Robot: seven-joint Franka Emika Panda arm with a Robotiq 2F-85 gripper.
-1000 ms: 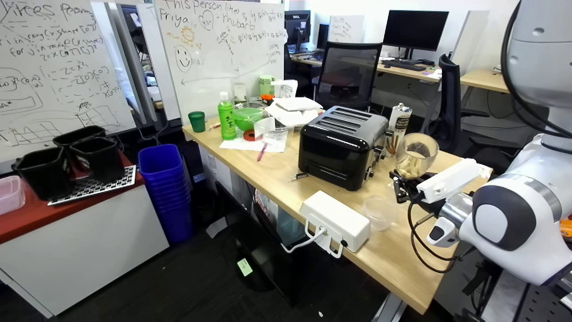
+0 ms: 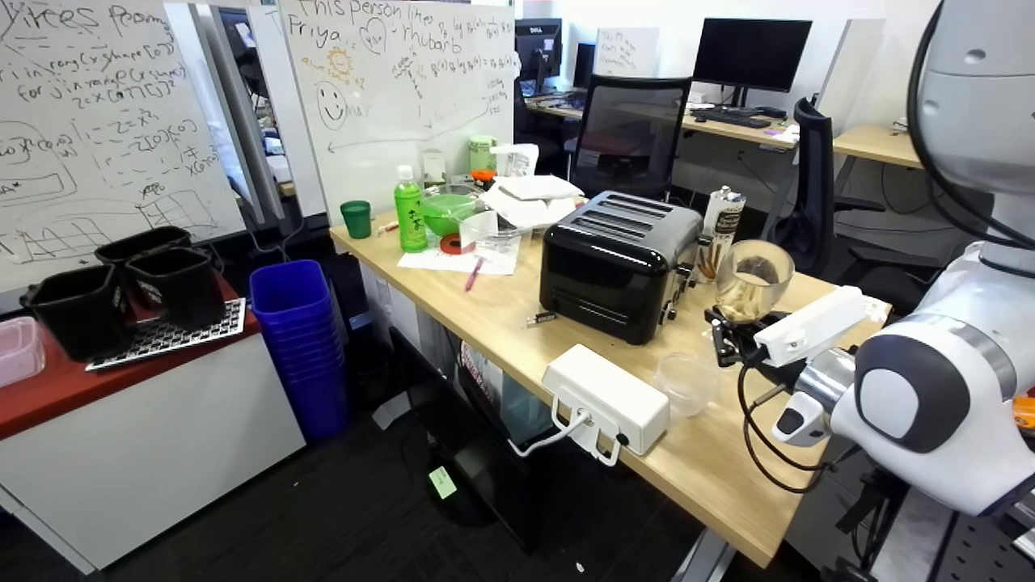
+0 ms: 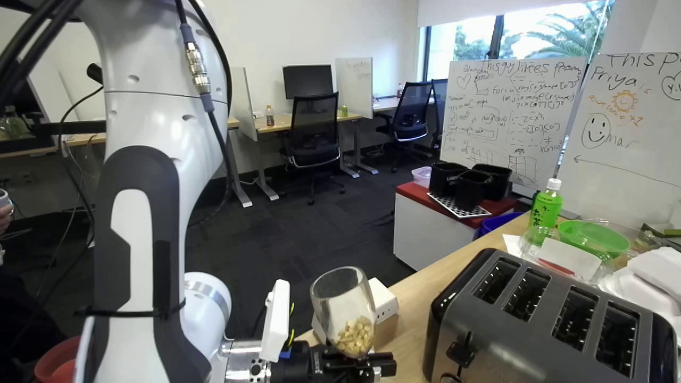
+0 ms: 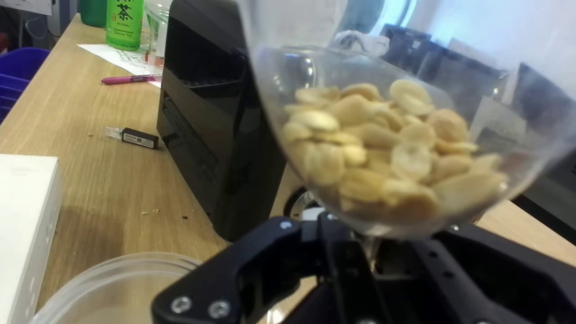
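A clear stemmed glass (image 4: pixel 432 97) with pale peanuts (image 4: pixel 378 146) in its bottom fills the right of the wrist view. My gripper is shut on its stem, just under the bowl. In exterior view 1 the glass (image 2: pixel 754 275) is held above the table's right part, near upright. Exterior view 2 shows it leaning slightly, with the nuts (image 3: pixel 355 336) low inside. An empty clear plastic bowl (image 2: pixel 686 384) stands on the table to the left of my gripper (image 2: pixel 732 339) in exterior view 1. The foot of the glass is hidden.
A black toaster (image 2: pixel 621 267) stands close by. A white box (image 2: pixel 606 398) sits at the table's front edge. A small black stick (image 4: pixel 139 138) and a few crumbs lie on the wood. Farther back are a green bottle (image 2: pixel 410 215) and a green bowl (image 2: pixel 448 212).
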